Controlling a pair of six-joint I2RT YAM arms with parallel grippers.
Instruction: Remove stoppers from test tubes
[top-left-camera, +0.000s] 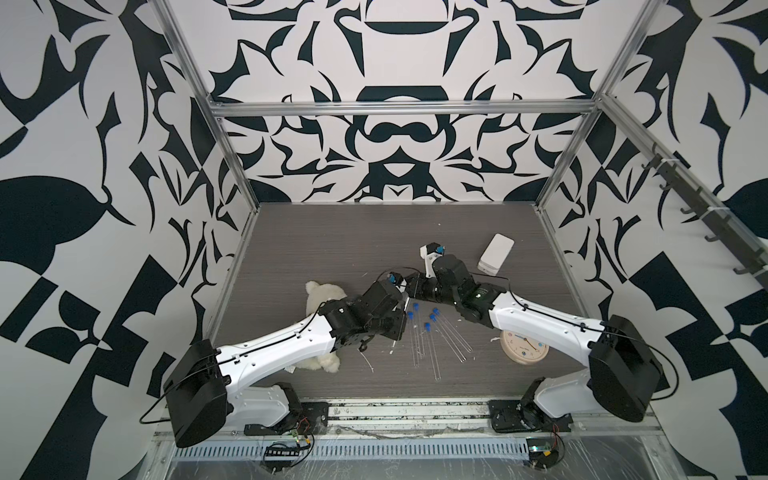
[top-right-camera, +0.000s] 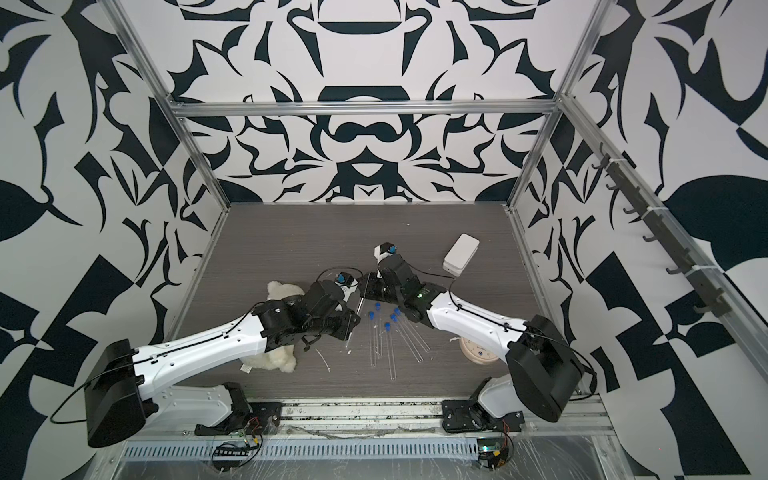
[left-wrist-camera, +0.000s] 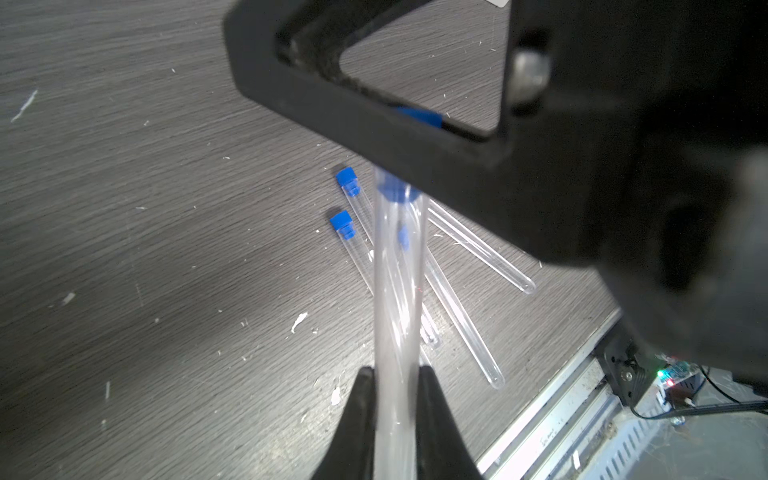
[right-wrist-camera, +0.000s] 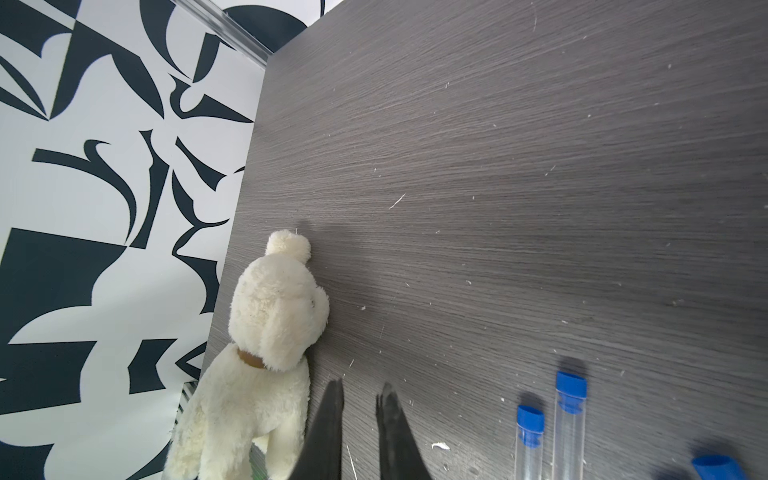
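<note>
In the left wrist view, my left gripper is shut on a clear test tube. The tube's blue stopper sits at its upper end. A black finger of my right gripper crosses in front of that stopper, hiding its middle. In the right wrist view those fingers stand apart, with only table showing between the tips. Whether the pads touch the stopper cannot be seen. Several other tubes lie on the table with blue stoppers in their ends.
A cream teddy bear lies at the left of the table. At the right are a white box and a round wooden clock, close to the right arm. The back of the table is clear.
</note>
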